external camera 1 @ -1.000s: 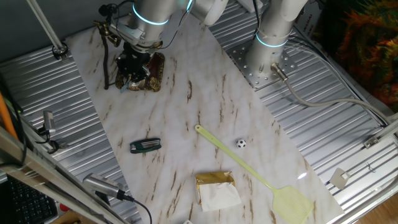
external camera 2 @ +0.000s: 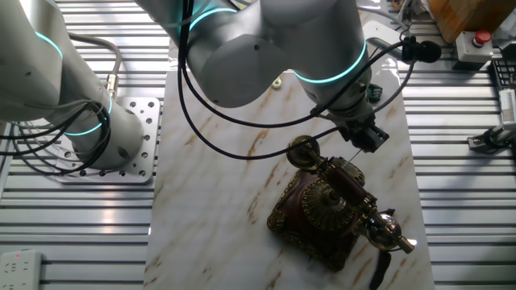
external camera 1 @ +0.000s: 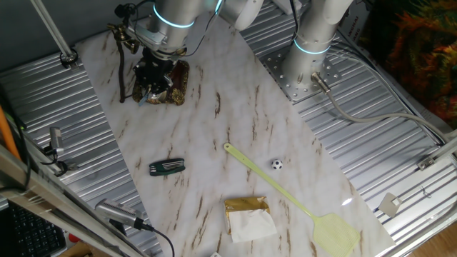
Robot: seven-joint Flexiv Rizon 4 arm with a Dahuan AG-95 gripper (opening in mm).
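Observation:
An ornate antique-style telephone [external camera 2: 300, 216] with brass trim stands at one end of the marble-patterned table. Its dark handset [external camera 2: 348, 187] lies across the top, brass at both ends. In exterior view 1 my arm covers much of the telephone [external camera 1: 183, 80]. My gripper [external camera 1: 148, 93] points down over it in that view. From exterior view 2 the gripper [external camera 2: 369, 140] appears beside the handset, near the dial; contact cannot be made out. Its fingers are too dark and small to show how they stand.
Farther along the table [external camera 1: 207, 135] lie a dark green multi-tool [external camera 1: 167, 167], a small black-and-white ball [external camera 1: 277, 164], a pale green fly swatter [external camera 1: 335, 234] and a gold-and-white packet [external camera 1: 250, 220]. Bare tabletop separates them from the telephone. A dark cord runs along the telephone's side.

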